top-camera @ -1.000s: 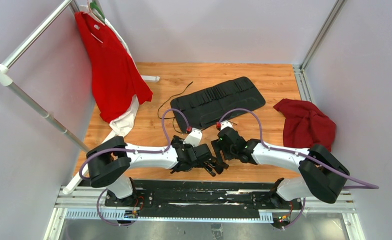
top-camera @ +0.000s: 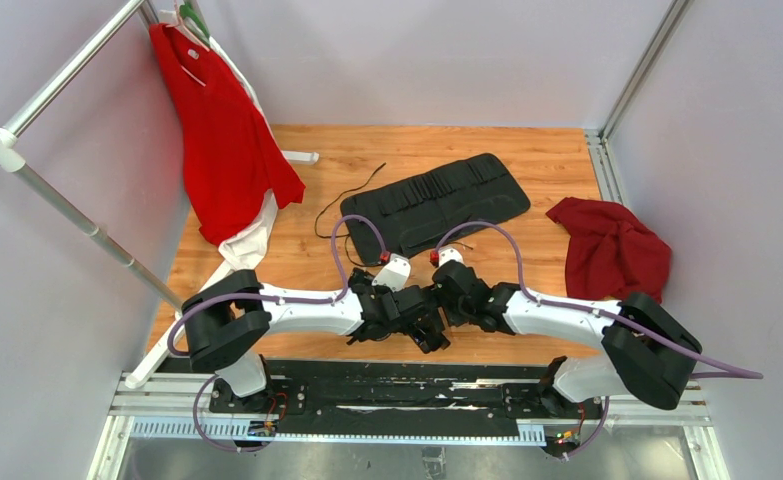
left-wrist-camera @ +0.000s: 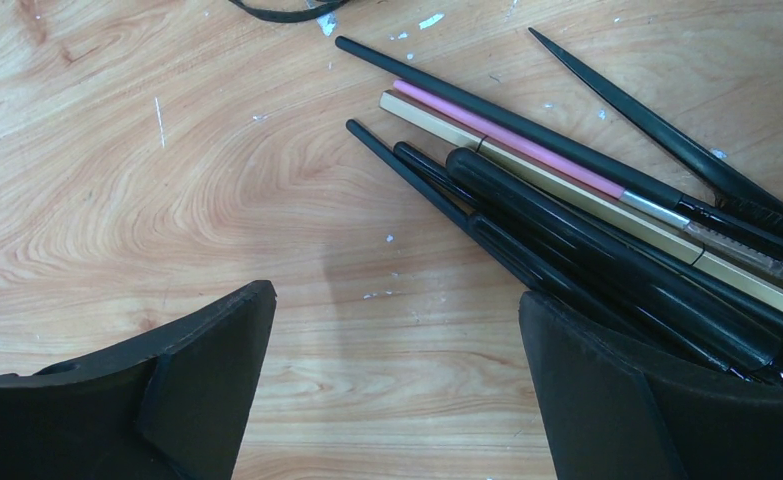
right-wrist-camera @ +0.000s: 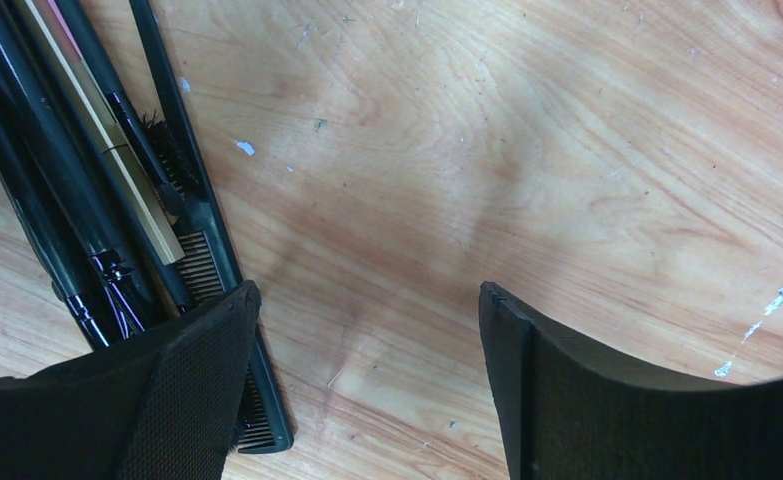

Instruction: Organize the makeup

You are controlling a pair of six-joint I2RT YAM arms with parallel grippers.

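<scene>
Several slim makeup tools lie bunched in parallel on the wooden table. In the left wrist view I see a thick black handle (left-wrist-camera: pixel 607 252), a gold stick (left-wrist-camera: pixel 432 122), a pink handle (left-wrist-camera: pixel 507 137) and a black comb's thin tail (left-wrist-camera: pixel 627 105). My left gripper is open over bare wood, its right finger overlapping the bunch's edge. The comb's toothed end (right-wrist-camera: pixel 272 400) passes beneath the left finger of my right gripper, which is open and empty. In the top view, an unrolled black pocketed case (top-camera: pixel 437 205) lies behind both arms, which hide the tools.
Both grippers are close together at the table's front middle. A dark red cloth (top-camera: pixel 617 250) is heaped at the right. Red clothing (top-camera: pixel 217 130) hangs from a rack (top-camera: pixel 77 220) on the left. The case's cord (top-camera: pixel 352 188) trails over bare wood.
The left arm has shifted slightly right. My right gripper has moved a little toward the front, closer to the left one. The case has stayed put.
</scene>
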